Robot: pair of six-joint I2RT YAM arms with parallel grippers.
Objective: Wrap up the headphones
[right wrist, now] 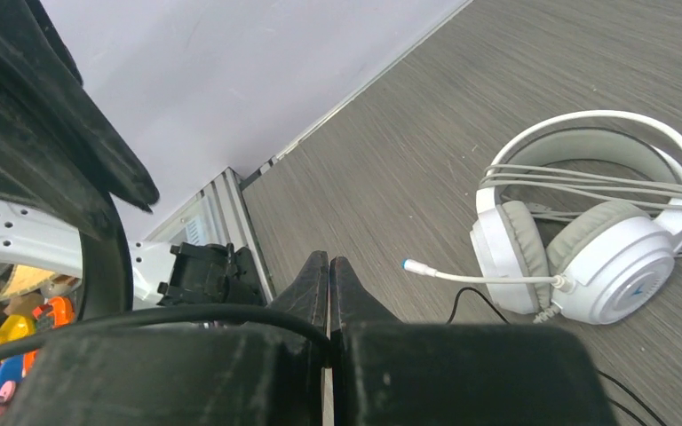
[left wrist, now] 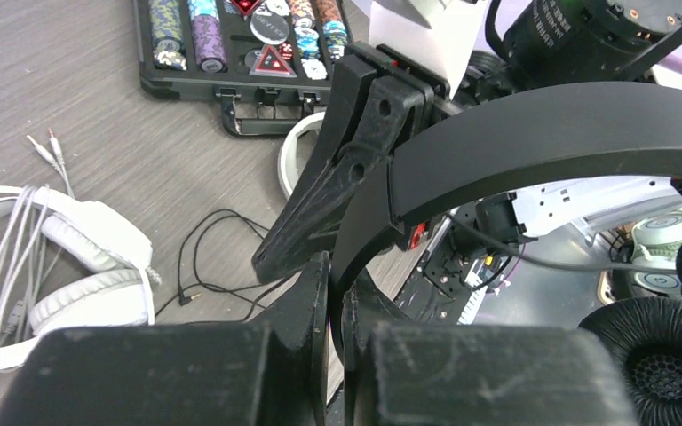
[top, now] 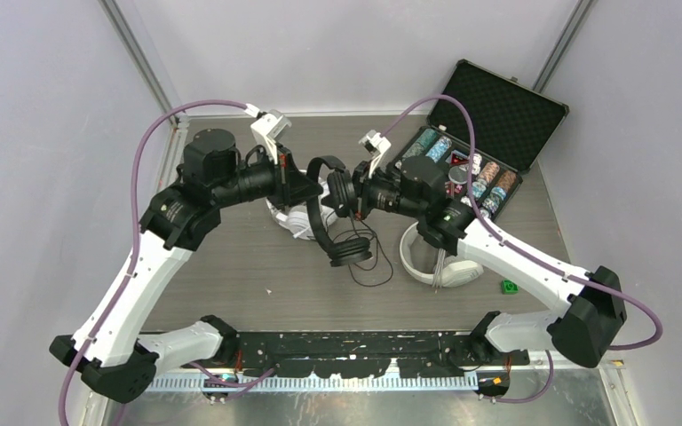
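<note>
Black headphones [top: 318, 222] hang in the air between the two arms, with my left gripper shut on their headband [left wrist: 533, 146]. One ear cup [left wrist: 666, 373] dangles at the lower right of the left wrist view. Close beside the other cup, my right gripper is shut on the black cable [right wrist: 186, 315], which runs off to the left in the right wrist view. More of the loose cable [top: 375, 266] lies in loops on the table. In the top view the arms partly hide where the cable leaves the cup.
White headphones with a wrapped cable [right wrist: 622, 262] lie on the table behind the grippers. A second white pair [top: 448, 271] lies to the right, near a green block [top: 509, 287]. An open chip case [top: 475, 164] stands at back right. The front left of the table is clear.
</note>
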